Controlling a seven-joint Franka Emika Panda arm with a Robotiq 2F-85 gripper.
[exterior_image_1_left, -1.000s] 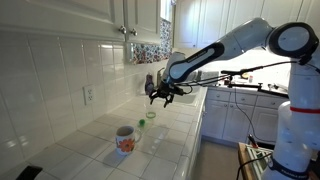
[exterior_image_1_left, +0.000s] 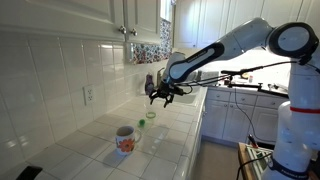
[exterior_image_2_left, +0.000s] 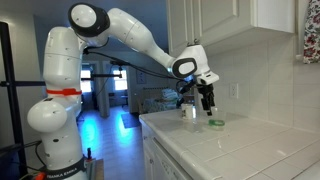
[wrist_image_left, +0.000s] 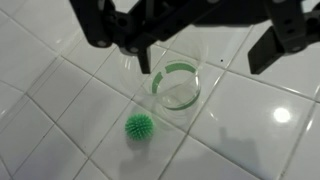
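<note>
A clear, round container with a green band (wrist_image_left: 180, 85) stands on the white tiles, seen from above in the wrist view. Just beside it, on the lower left, lies a small green spiky ball (wrist_image_left: 139, 126). My gripper is open above them, with a wide gap and nothing held between its fingers. In the first exterior view, the gripper (exterior_image_1_left: 159, 99) hangs over the counter, close to the green band (exterior_image_1_left: 151, 115) and the ball (exterior_image_1_left: 141, 122). From the other side, the gripper (exterior_image_2_left: 207, 103) shows above the green on the counter; the clear walls are faint.
A patterned mug (exterior_image_1_left: 125, 139) stands on the counter, nearer the first exterior camera. A small dark object (exterior_image_1_left: 35, 173) lies at the lower left. Cabinets (exterior_image_1_left: 100, 16) overhang the tiled wall. Bare white tiles (exterior_image_2_left: 255, 150) spread across the counter's front.
</note>
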